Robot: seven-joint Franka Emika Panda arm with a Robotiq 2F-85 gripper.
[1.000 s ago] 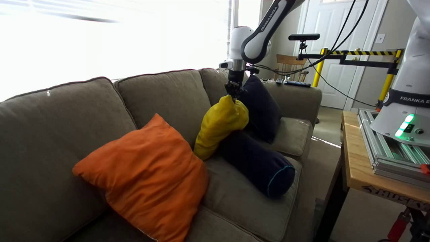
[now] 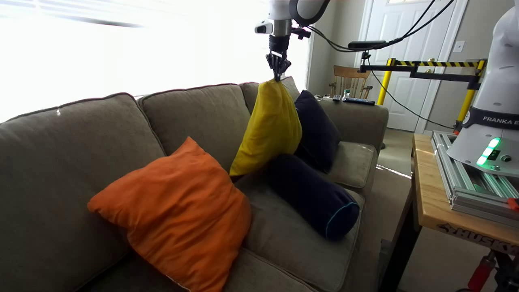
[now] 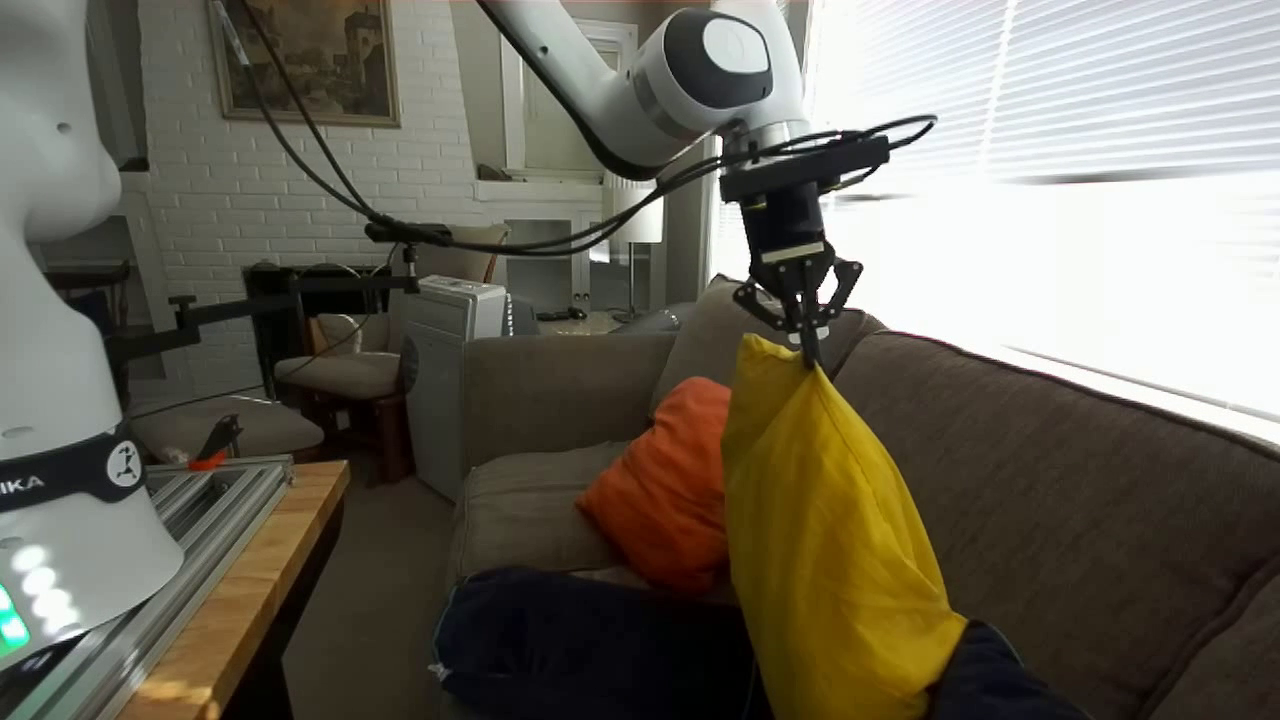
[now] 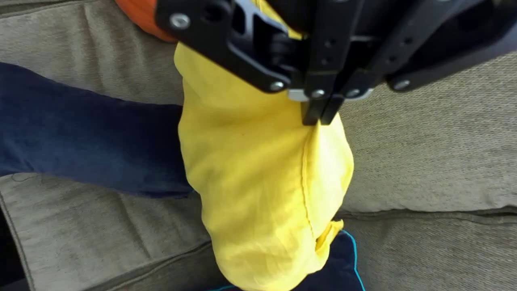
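A yellow pillow (image 2: 270,127) hangs stretched upward from its top corner, which is pinched in my gripper (image 2: 277,78). From the other side, the cloth of the yellow pillow (image 3: 828,540) tapers up to my gripper (image 3: 809,358). In the wrist view the closed fingertips of my gripper meet at a seam of the yellow pillow (image 4: 257,174); only thin fabric lies between them. The pillow's lower part is near the couch seat, and whether it still touches there I cannot tell.
An orange pillow (image 2: 182,214) leans on the couch to the left. A navy bolster (image 2: 314,194) lies across the seat beside the yellow pillow, and a navy pillow (image 2: 316,129) stands behind it. The couch back (image 2: 199,117) runs along the window. A wooden table (image 2: 430,190) bears the robot's base.
My gripper has risen with the yellow pillow's corner, and the pillow has gone from bunched to tall and stretched. The navy bolster has shifted very slightly.
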